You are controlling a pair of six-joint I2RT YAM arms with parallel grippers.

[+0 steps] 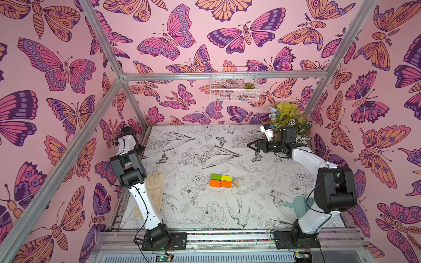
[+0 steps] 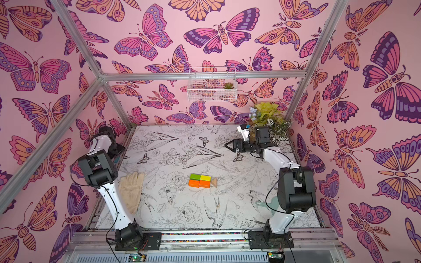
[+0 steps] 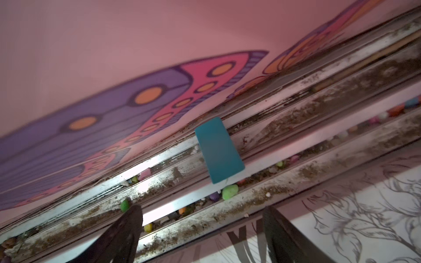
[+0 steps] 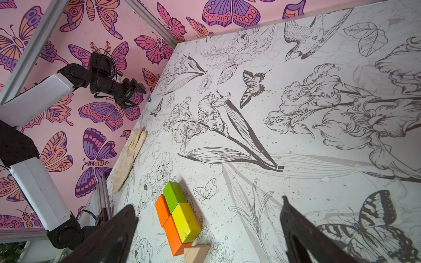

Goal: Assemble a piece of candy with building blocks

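A small teal block (image 3: 219,150) lies across the dirty metal rails along the table's left edge, under the wall. In the left wrist view it sits beyond the spread fingers of my left gripper, which is open with nothing between them. Mid-table, a green block (image 1: 216,176), a yellow block (image 1: 226,178) and two orange blocks (image 1: 220,183) form a compact rectangle. A wooden triangular piece (image 1: 235,182) sits at its right end. My right gripper hangs open and empty over the back right of the table.
A beige glove (image 1: 154,190) lies beside the left arm. Near the right arm's base rests a grey-green tool (image 1: 300,206). Plants (image 1: 287,116) fill the back right corner. Pebbles (image 3: 229,191) lie in the rail grooves. Much of the patterned tabletop is bare.
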